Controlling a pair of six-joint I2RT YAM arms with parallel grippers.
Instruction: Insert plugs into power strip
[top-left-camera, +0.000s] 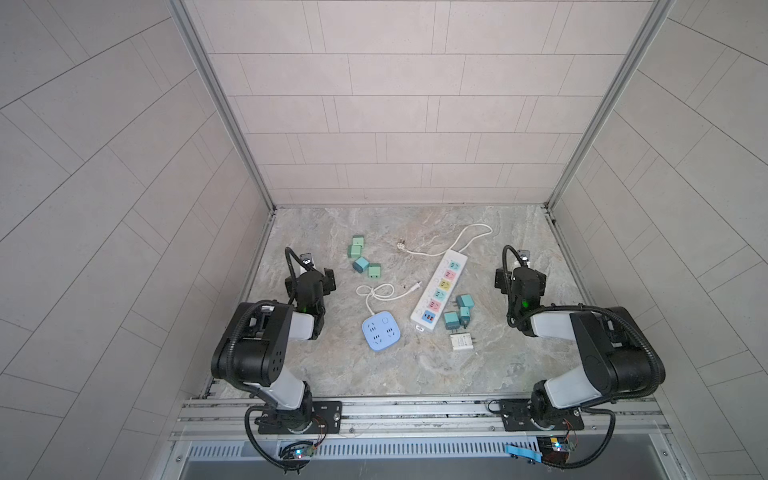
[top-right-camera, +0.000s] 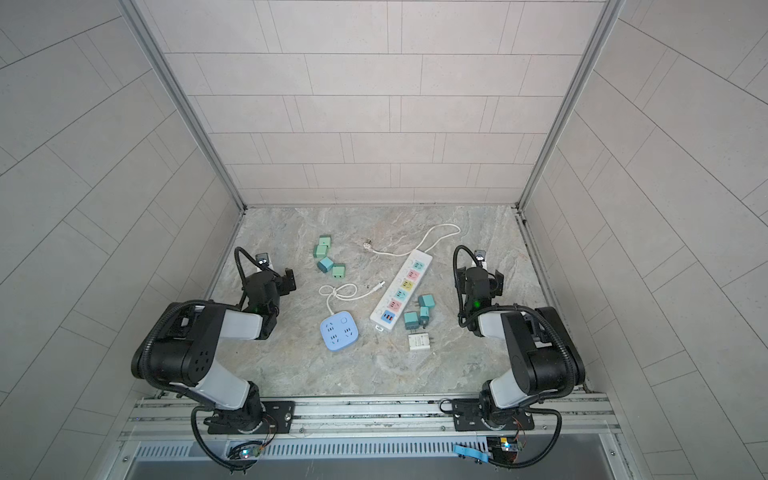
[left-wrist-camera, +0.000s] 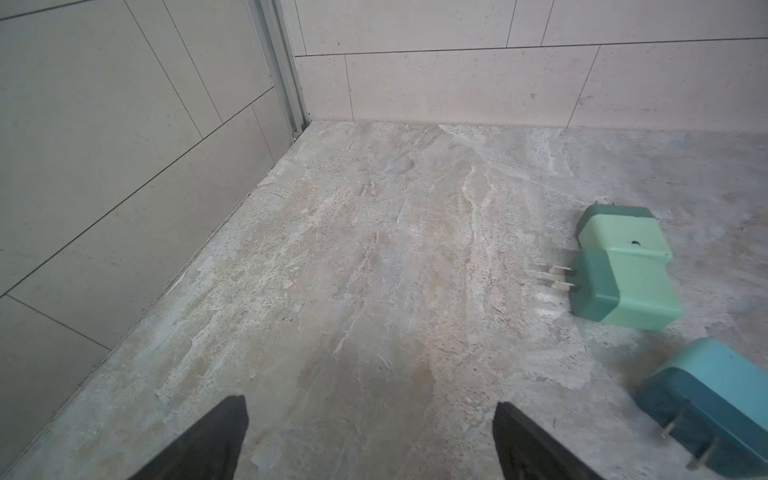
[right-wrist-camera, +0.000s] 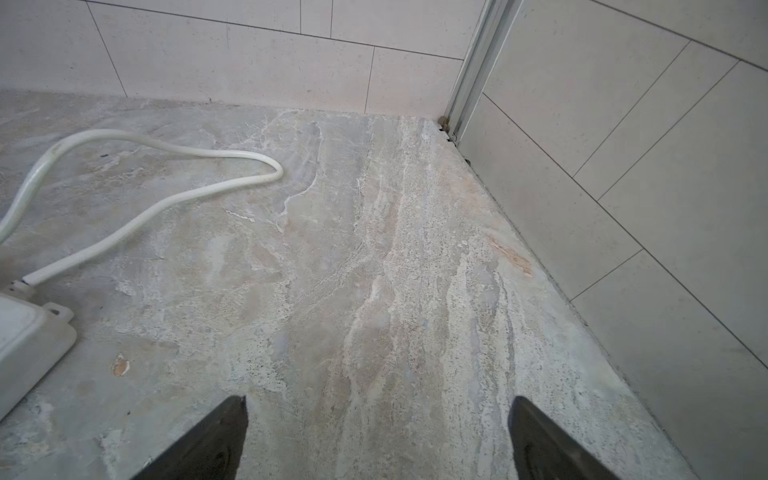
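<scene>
A long white power strip (top-left-camera: 439, 291) with coloured sockets lies slanted mid-table. Left of it sits a square blue power strip (top-left-camera: 381, 330), its white cord looped behind it. Several green and blue plug adapters lie loose at the back left, among them a green adapter (left-wrist-camera: 644, 288) and a blue adapter (left-wrist-camera: 712, 400) with bare prongs. Several teal adapters (top-left-camera: 452, 320) cluster right of the long strip, and a white adapter (top-left-camera: 461, 341) lies in front of them. My left gripper is open and empty, left of the adapters. Right of the long strip, my right gripper is open and empty.
The long strip's white cord (right-wrist-camera: 152, 216) curls across the back of the table. Both cord ends lie loose between the strips and the back wall. Bare tabletop (top-left-camera: 512, 368) shows at the front right, and side walls close in both ends.
</scene>
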